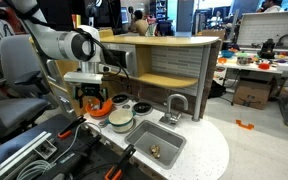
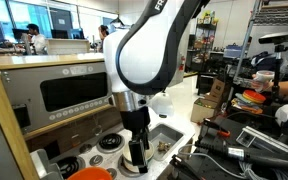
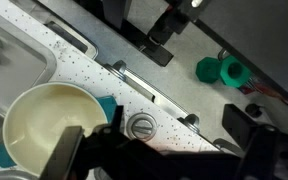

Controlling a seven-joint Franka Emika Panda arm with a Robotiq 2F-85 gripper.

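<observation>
My gripper stands open in the wrist view, its dark fingers (image 3: 249,135) wide apart and nothing held between them. At the lower left of that view is a cream pot (image 3: 46,122) with teal handles, partly covered by a finger. Exterior view 1 shows the same pot (image 1: 121,117) on the counter, to the right of an orange pan (image 1: 99,109). There the gripper (image 1: 92,99) hangs in the area of the orange pan. In exterior view 2 the gripper (image 2: 134,155) overlaps the pot, so their spacing cannot be judged.
A sink (image 1: 158,143) with a small item inside lies right of the pot; a faucet (image 1: 177,105) rises behind it. Burners (image 1: 142,107) are at the back. Below the wrist camera, green objects (image 3: 224,72) sit beyond the counter edge. The counter's right side is mostly clear.
</observation>
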